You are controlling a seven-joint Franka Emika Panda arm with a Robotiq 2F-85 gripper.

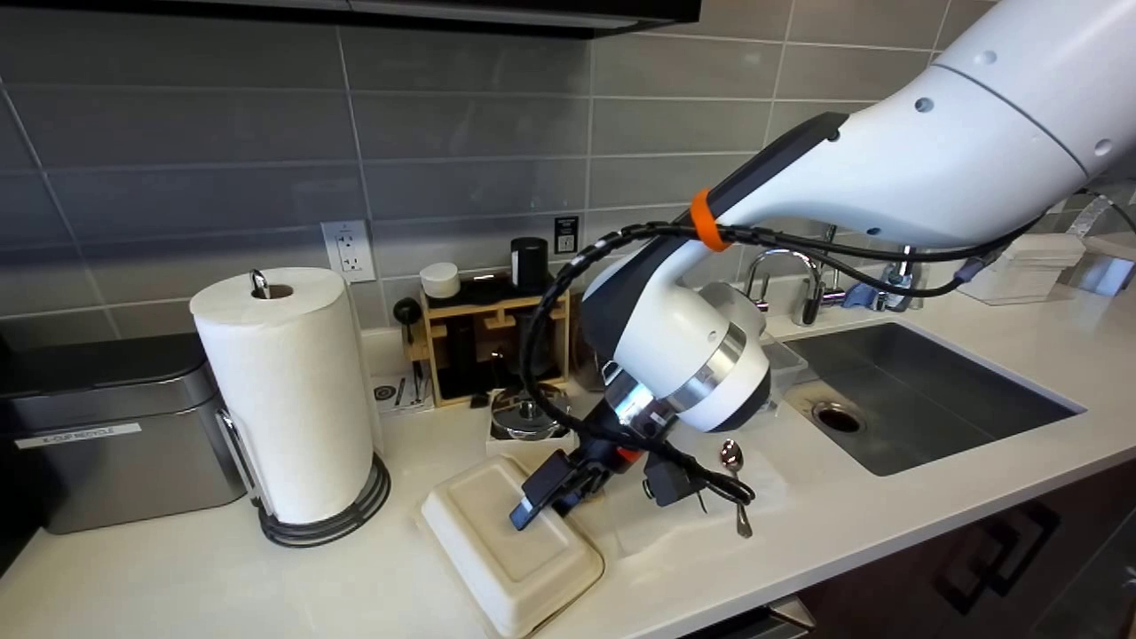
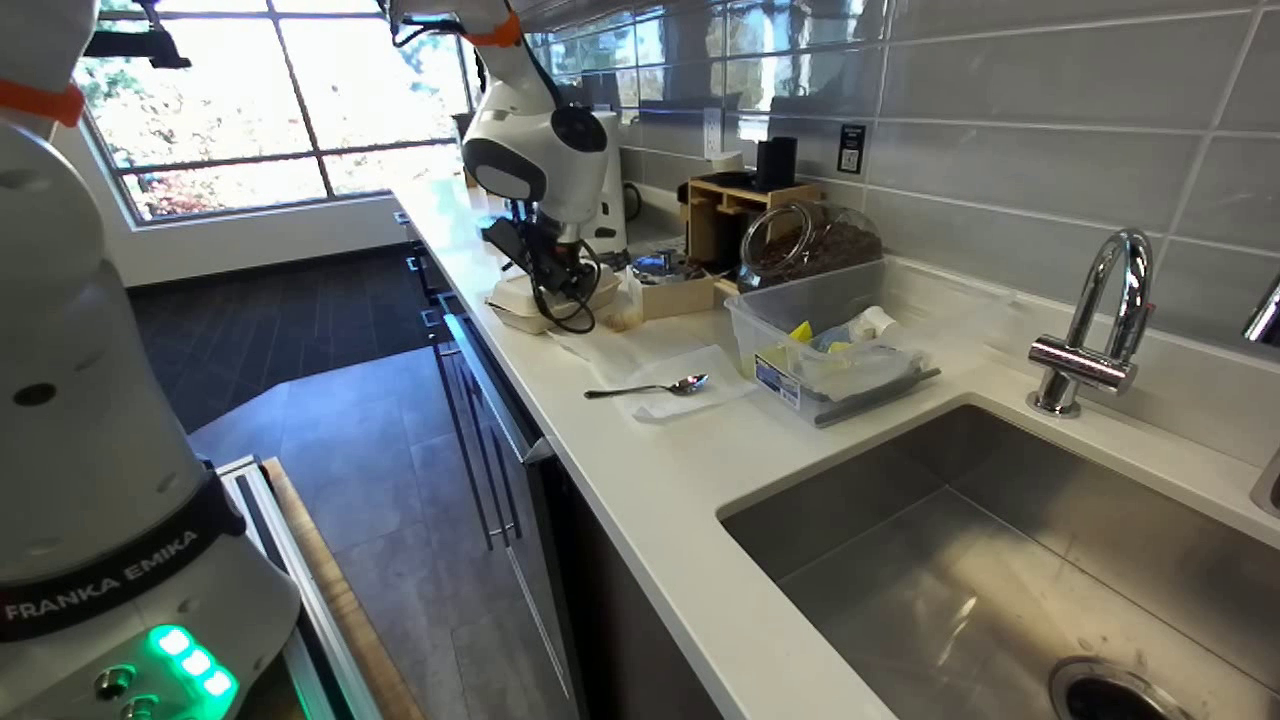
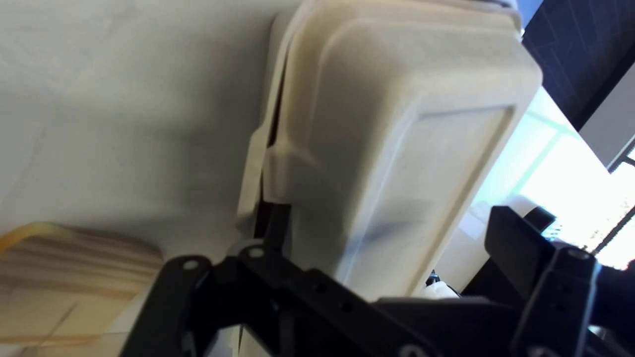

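Note:
A beige clamshell container (image 1: 508,548), closed and with a recessed panel on top, lies on the counter in exterior view 1. My gripper (image 1: 545,509) is low over its end nearer the wooden shelf, fingers open. In the wrist view the container (image 3: 411,148) passes between the two spread fingers. One of the fingers (image 3: 277,229) is by the rim seam, and the other stands off past the opposite side. Whether either finger touches the container, I cannot tell. Exterior view 2 shows the gripper partly covered by its cable.
A paper towel roll (image 1: 282,399) stands left of the container. Behind are a small wooden shelf (image 1: 434,357) and a box (image 1: 527,415) with a shiny round lid on it. Right of the gripper lies a spoon (image 2: 648,390); a clear plastic bin (image 2: 768,348) stands by the sink (image 1: 937,394).

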